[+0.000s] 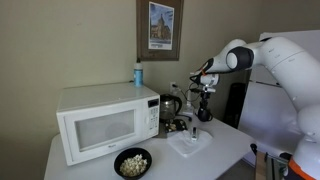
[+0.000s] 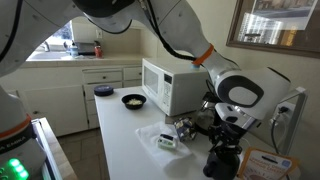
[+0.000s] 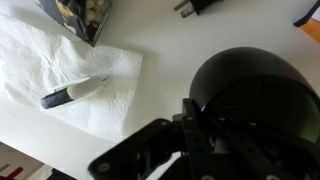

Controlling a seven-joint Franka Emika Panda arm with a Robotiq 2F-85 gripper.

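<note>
A round black pot or cup fills the right of the wrist view, its dark inside facing the camera. My gripper is shut on its near rim; the fingertips are dark against the dark wall and hard to make out. In exterior view 2 the same black vessel is below the gripper, near the right end of the white counter. It shows small in exterior view 1, the black vessel under the wrist. Whether its base touches the counter cannot be told.
A paper towel with a white and dark marker-like item lies beside the vessel. A microwave, a kettle and a black bowl stand farther along. A black plug lies near the wall side.
</note>
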